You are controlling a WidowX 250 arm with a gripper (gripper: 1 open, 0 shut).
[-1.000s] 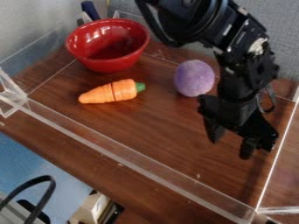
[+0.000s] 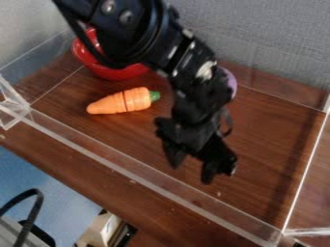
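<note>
My black gripper (image 2: 194, 159) hangs low over the wooden board (image 2: 142, 164) at the middle right; I cannot tell whether its fingers are open or shut. An orange toy carrot (image 2: 119, 102) with a green top lies to its left. A red bowl (image 2: 108, 68) at the back left is partly hidden behind my arm, as is a purple round object (image 2: 230, 84) behind the gripper.
Clear low walls edge the board at front, left and right. A grey padded wall stands behind. Past the front left edge are a blue floor and a black cable (image 2: 33, 196). The board's front middle is clear.
My arm and gripper have moved left across the board, now covering much of the red bowl and the purple object. The carrot has not moved.
</note>
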